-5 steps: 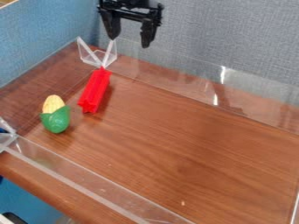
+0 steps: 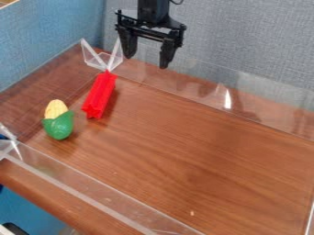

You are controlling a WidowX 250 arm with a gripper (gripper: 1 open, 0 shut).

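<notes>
My black gripper (image 2: 149, 50) hangs high at the top centre of the camera view, open and empty, above the back edge of the tray. Below it to the left a long red object (image 2: 99, 95) lies on the wooden floor. Nearer the front left, a green object (image 2: 59, 127) lies against a yellow piece (image 2: 55, 107).
Clear walls border the wooden floor (image 2: 203, 170), with clear brackets at the back-left and front-left corners. A grey backdrop (image 2: 245, 50) stands behind and a blue panel (image 2: 31, 41) at the left. The middle and right of the floor are clear.
My gripper has moved a little right and lower in the view. The objects on the floor have not moved.
</notes>
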